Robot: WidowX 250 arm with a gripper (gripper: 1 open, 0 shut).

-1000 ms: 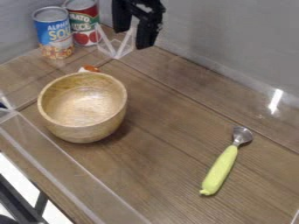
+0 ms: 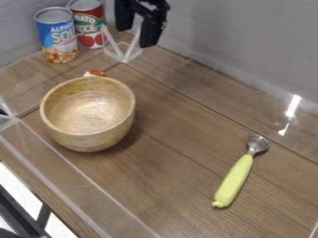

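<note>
The black gripper (image 2: pixel 139 28) hangs at the top centre, over the back of the wooden table (image 2: pixel 187 121), apart from the things on it; it is open. A wooden bowl (image 2: pixel 87 130) sits at the left middle. A yellow-handled utensil (image 2: pixel 233 177) with a metal head lies at the lower right. Two cans stand at the back left: an Alpha soup can (image 2: pixel 59 37) and a red can (image 2: pixel 88 23). A small orange item (image 2: pixel 95 73) lies behind the bowl, partly hidden by it.
Pale walls run along the back. The middle and right of the table are mostly clear. The table's edge runs along the lower left.
The gripper has shifted slightly at the top of the view. The things on the table have not moved.
</note>
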